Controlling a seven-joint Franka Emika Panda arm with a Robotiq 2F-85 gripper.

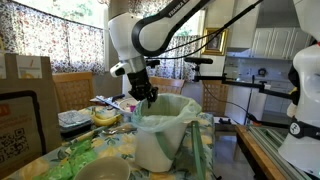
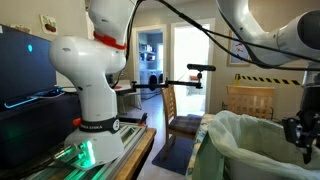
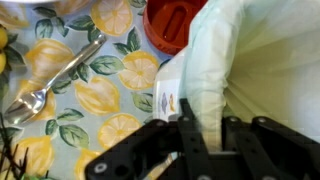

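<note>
A white bin [image 1: 154, 152] lined with a pale, translucent bag [image 1: 172, 106] stands on the table. At the bin's rim on the left, my gripper [image 1: 147, 102] is down against the liner. In the wrist view a gathered fold of the bag [image 3: 213, 70] runs between the fingers of my gripper, which is shut on it. The second exterior view shows the liner [image 2: 240, 132] draped over the rim, with the fingers visible at the right edge. Green straps [image 1: 196, 150] hang down the bin's outer side.
A spoon [image 3: 35, 98] and a red container [image 3: 172, 22] lie beside the bin on the lemon-print tablecloth [image 3: 105, 125]. A round pale container [image 1: 103, 170] stands in front, a green packet [image 1: 75, 158] to its left, and a cardboard box [image 1: 18, 120] at far left.
</note>
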